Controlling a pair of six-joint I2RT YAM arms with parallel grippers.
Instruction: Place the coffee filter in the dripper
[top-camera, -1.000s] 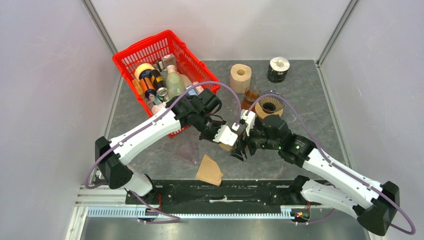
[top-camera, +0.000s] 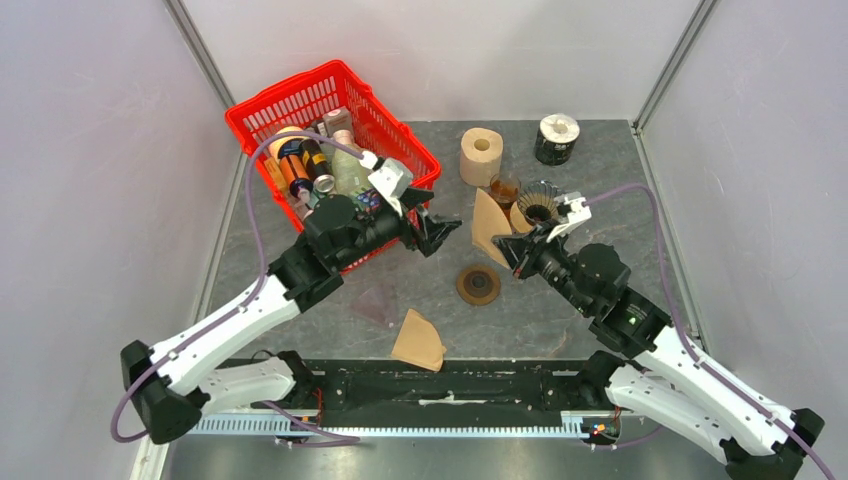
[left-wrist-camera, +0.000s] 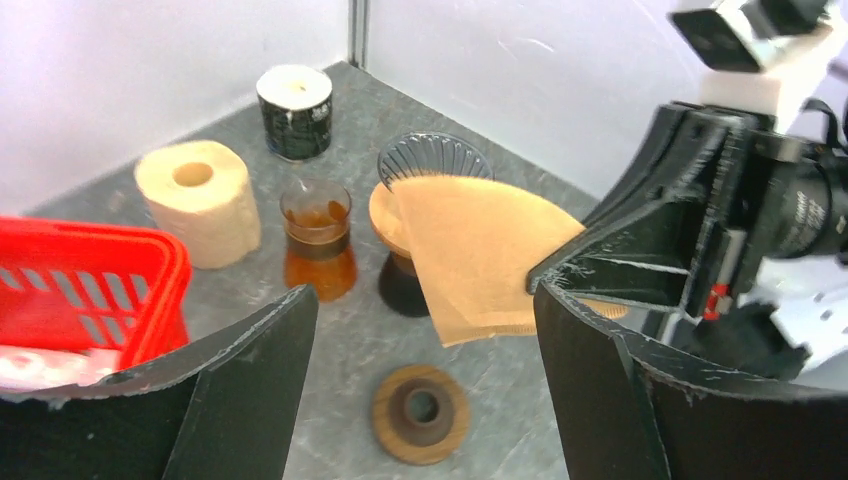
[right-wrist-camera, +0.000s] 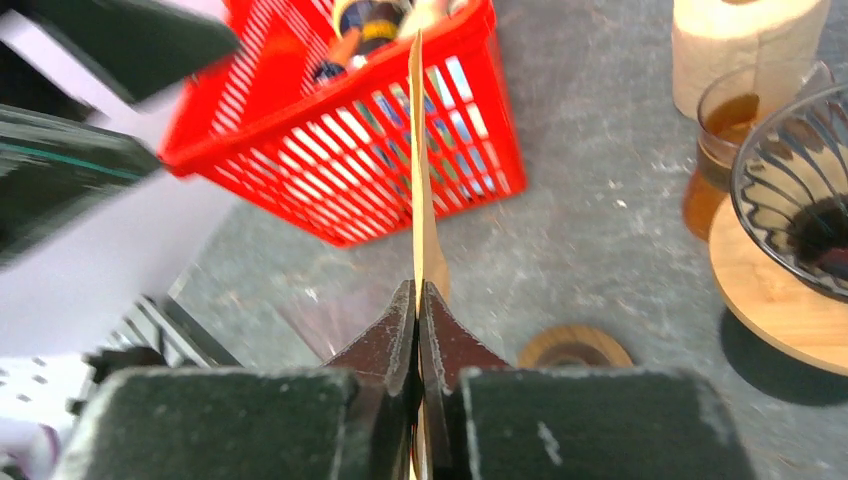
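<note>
My right gripper is shut on the brown paper coffee filter, pinching it near one edge. In the right wrist view the filter shows edge-on as a thin sheet rising from the fingertips. The ribbed clear dripper stands on its wooden collar at the right, just beyond the filter; part of it is hidden behind the filter in the left wrist view. My left gripper is open near the basket's corner, facing the filter but apart from it, with nothing between its fingers.
Beside the dripper stands a glass with brown liquid. A paper roll and a black can are behind. The full red basket fills the back left. A round wooden lid and another filter lie in front.
The two grippers were close together around the filter; now the left has drawn back up and left, open. My right gripper has moved toward the dripper with the filter.
</note>
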